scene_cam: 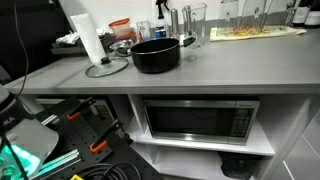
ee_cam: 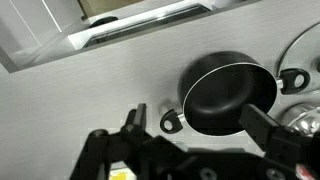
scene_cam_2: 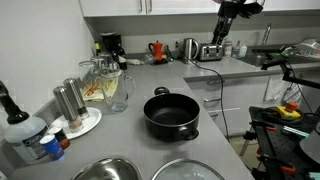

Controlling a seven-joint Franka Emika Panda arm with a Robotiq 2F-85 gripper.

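A black two-handled pot (scene_cam: 157,56) stands empty on the grey counter, and its dark inside (ee_cam: 228,92) shows from above in the wrist view. My gripper is open, its two dark fingers spread apart at the bottom of the wrist view, with nothing held between them. From this angle the fingers overlap the pot's near side, one by a handle (ee_cam: 172,121); the height between them cannot be told. A glass lid (scene_cam_2: 190,169) with a metal rim lies flat beside the pot.
Near the pot are a metal bowl (scene_cam_2: 108,169) and a paper towel roll (scene_cam: 88,38). Glasses (scene_cam: 197,22) and a tray of metal shakers (scene_cam_2: 84,122) line the counter's back. The counter's right side (scene_cam: 260,62) is clear. Below is a microwave (scene_cam: 200,118).
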